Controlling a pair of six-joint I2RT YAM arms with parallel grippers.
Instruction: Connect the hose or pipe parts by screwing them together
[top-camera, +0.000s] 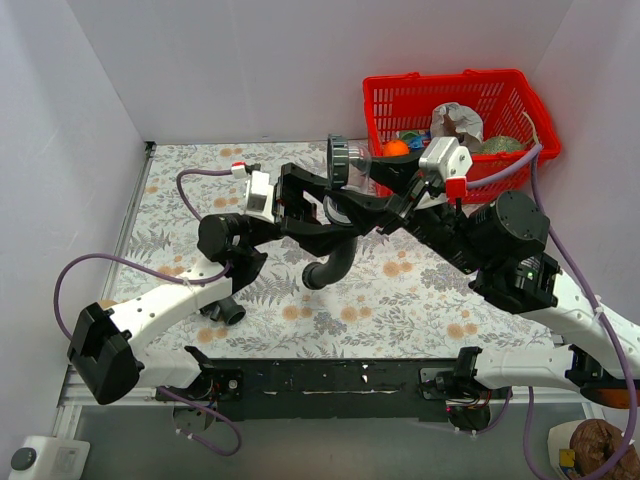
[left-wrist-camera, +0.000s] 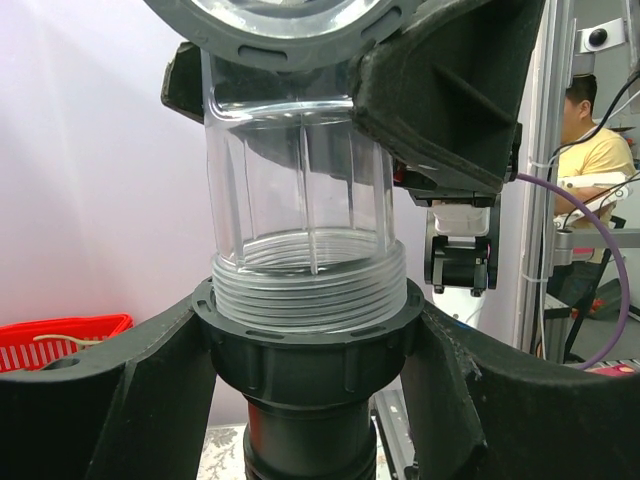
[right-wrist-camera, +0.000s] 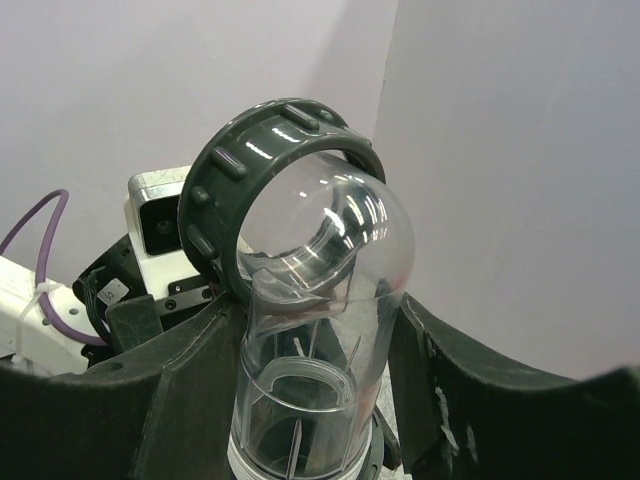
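My left gripper is shut on the black threaded nut (left-wrist-camera: 305, 350) atop the dark hose (top-camera: 333, 262), whose lower bend shows in the top view. A clear plastic elbow fitting with a grey-green ring nut stands upright in that nut, its clear threads visible just above it in the left wrist view. My right gripper has its fingers either side of the clear fitting; whether they grip it tightly I cannot tell.
A red basket (top-camera: 390, 90) with fruit and bags stands at the back right. Dark fittings (top-camera: 225, 310) lie on the table's left. The patterned table between is clear.
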